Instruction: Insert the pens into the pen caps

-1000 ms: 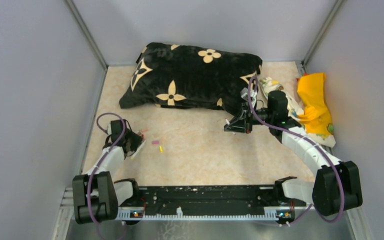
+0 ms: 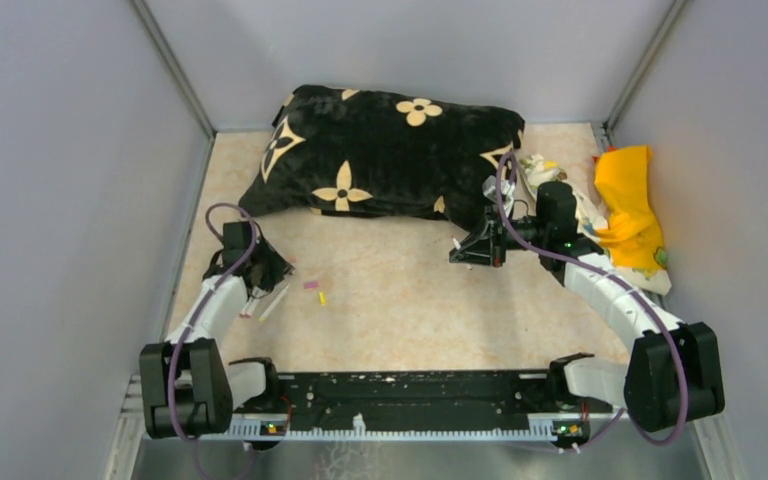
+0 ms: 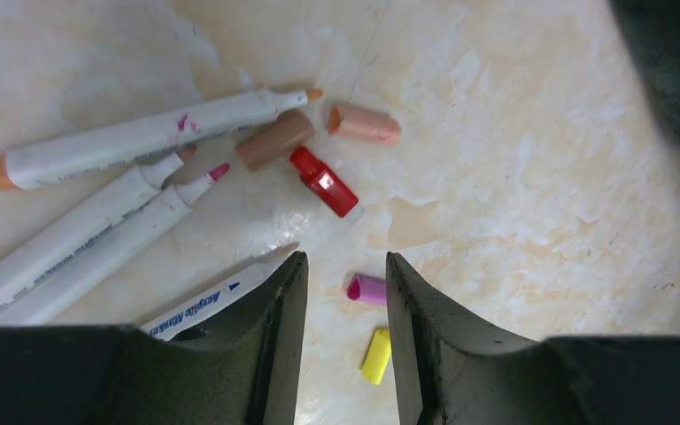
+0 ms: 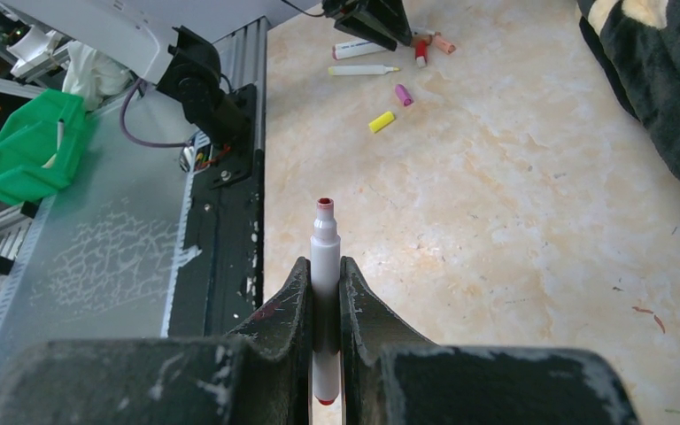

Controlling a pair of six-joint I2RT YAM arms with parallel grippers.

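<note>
In the right wrist view, my right gripper is shut on a white pen (image 4: 325, 292), held upright with its dark red tip up and uncapped. My left gripper is part open, nothing between its fingers. Ahead of it in the left wrist view lie a red cap (image 3: 329, 184), a brown cap (image 3: 274, 140) and a peach cap (image 3: 365, 123). A purple cap (image 3: 368, 289) partly shows beside the right finger, near a yellow cap (image 3: 377, 356). Left of the caps lie an orange pen (image 3: 142, 137), a pink pen (image 3: 111, 250) and several other white pens.
A dark patterned cushion (image 2: 390, 150) fills the back of the table. Yellow and pale cloths (image 2: 628, 205) lie at the right edge. The table's middle (image 2: 390, 290) is clear between the arms.
The left gripper moved a little away from the front edge, still near the caps and pens. The right arm and its pen have stayed practically still.
</note>
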